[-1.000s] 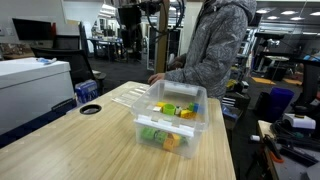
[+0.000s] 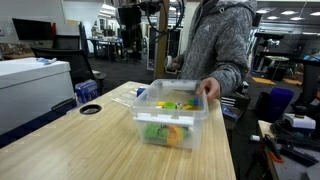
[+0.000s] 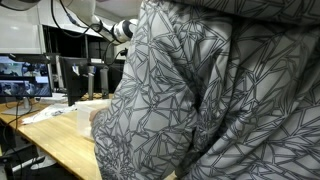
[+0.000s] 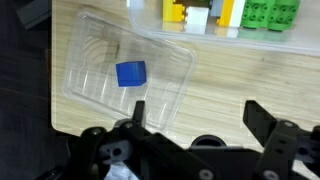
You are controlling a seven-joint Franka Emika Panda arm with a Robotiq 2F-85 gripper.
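Observation:
My gripper stands open above the table, with nothing between its fingers. A blue block [image 4: 131, 74] lies inside a shallow clear tray [image 4: 179, 88] to the left in the wrist view. At the top of that view is part of a clear bin [image 4: 225, 43] with yellow, white and green pieces. In exterior view 1 this bin [image 2: 150, 117] holds several coloured pieces, and a person's hand [image 2: 210, 88] is at its right rim. The arm [image 2: 130, 20] hangs high beyond the bin.
A person in a patterned hoodie [image 2: 215, 42] stands close behind the bin and blocks much of exterior view 2. A black ring [image 2: 90, 109] lies on the table [image 2: 75, 145], beside a blue object [image 2: 87, 92]. The table's left front is clear.
The person has leaned in, and a hand is now on the bin's right rim. The coloured pieces appear arranged much as before in the bin. The arm looks unmoved.

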